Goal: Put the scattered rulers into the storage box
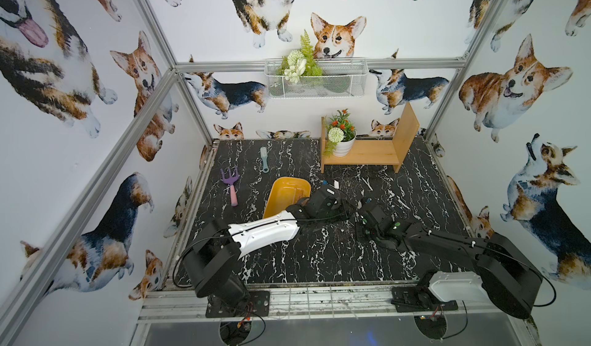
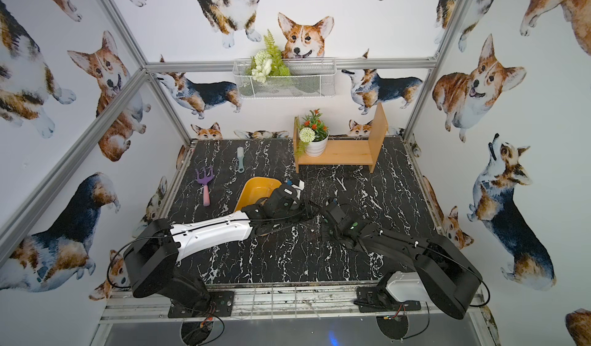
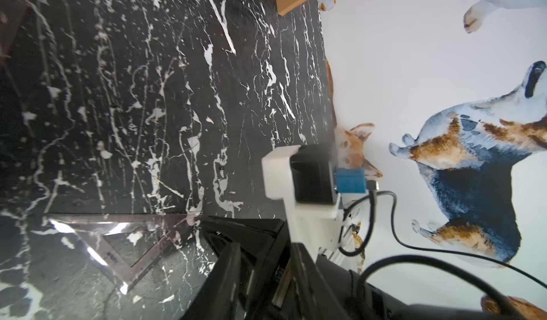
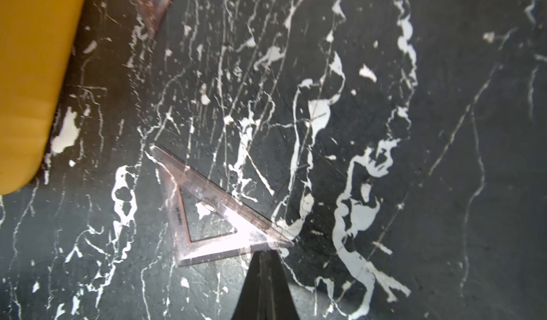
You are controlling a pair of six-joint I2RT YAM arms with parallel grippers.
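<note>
A transparent triangle ruler lies flat on the dark marbled table in the right wrist view. My right gripper is shut with nothing between its fingers; the ruler's pointed corner lies just beyond the tips, outside them. In the left wrist view the same ruler shows beside the right gripper's dark body. My left gripper stands open, the right gripper visible behind its gap. The yellow storage box sits left of both grippers, partly covered by the left arm. Part of another transparent ruler shows near the box.
A purple fork with a pink handle and a small teal-handled tool lie left of and behind the box. A wooden shelf with a potted plant stands at the back. Table space right of the right gripper is bare.
</note>
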